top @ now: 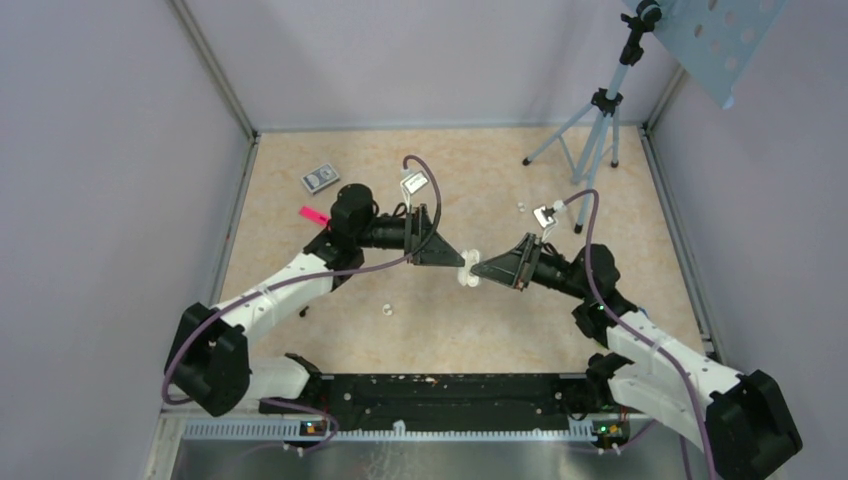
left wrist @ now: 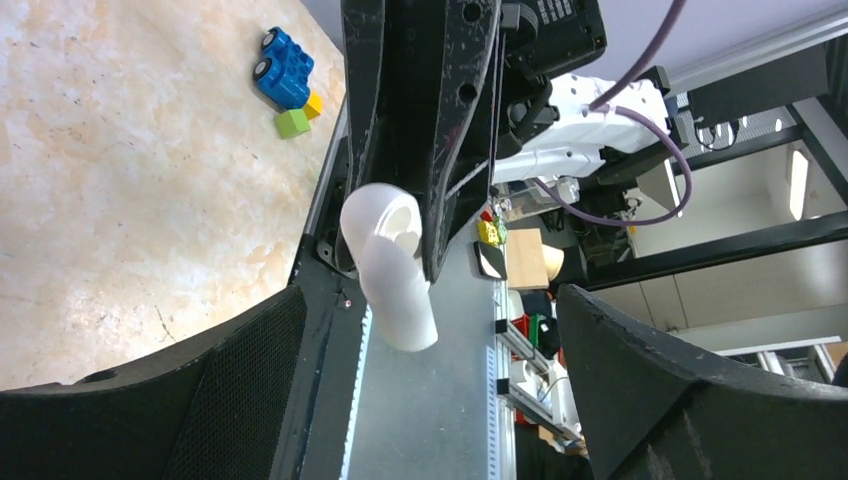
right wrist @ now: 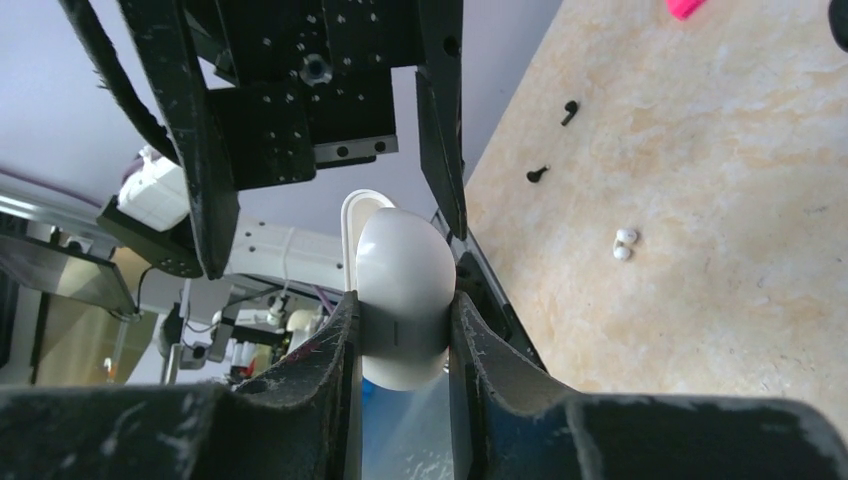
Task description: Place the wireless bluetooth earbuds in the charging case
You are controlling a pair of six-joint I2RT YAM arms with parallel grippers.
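A white charging case point(top: 469, 268) is held above the table between my two grippers, its lid swung open. In the right wrist view the case point(right wrist: 403, 300) sits between the fingers of my right gripper, which touch its sides. My left gripper stands open, its fingers spread wide around the case point(left wrist: 388, 275) without visible contact. Two small white pieces point(right wrist: 625, 243) lie together on the table; whether they are the earbuds I cannot tell. Two black earbud-shaped pieces point(right wrist: 571, 112) lie farther off. Tiny white pieces point(top: 521, 207) rest behind the right arm.
A grey box point(top: 320, 178) and a pink strip point(top: 313, 215) lie at the table's left. The tripod point(top: 600, 120) stands at the back right. A blue toy car point(left wrist: 284, 68) and a green block point(left wrist: 292, 123) lie near the right edge. The table's front middle is clear but for the two small white pieces.
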